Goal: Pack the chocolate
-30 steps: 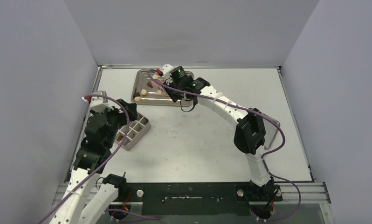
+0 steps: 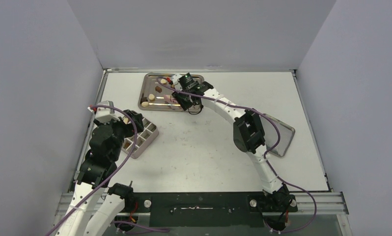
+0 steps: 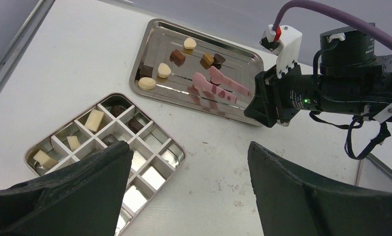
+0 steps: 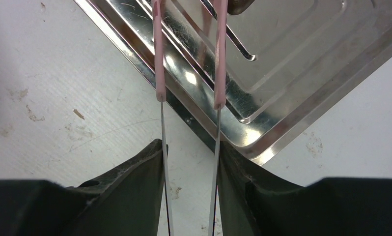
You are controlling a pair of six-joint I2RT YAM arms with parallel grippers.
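A steel tray (image 3: 164,46) at the back holds white, brown and caramel chocolates (image 3: 177,57). My right gripper, with long pink-tipped tools, is over the tray's right part, part open; a dark piece lies at the top edge just right of the right-hand pink tip in the right wrist view. My left gripper hangs over the compartment box (image 3: 154,178), which holds several white and dark pieces; its fingertips are wide apart, with nothing between them.
An empty-looking second tray (image 2: 286,142) lies at the right of the table, partly behind the right arm. The middle and front of the table are clear.
The right arm has reached further back and left, its elbow shifting left, with the gripper over the tray. The left arm has shifted slightly down in the top view.
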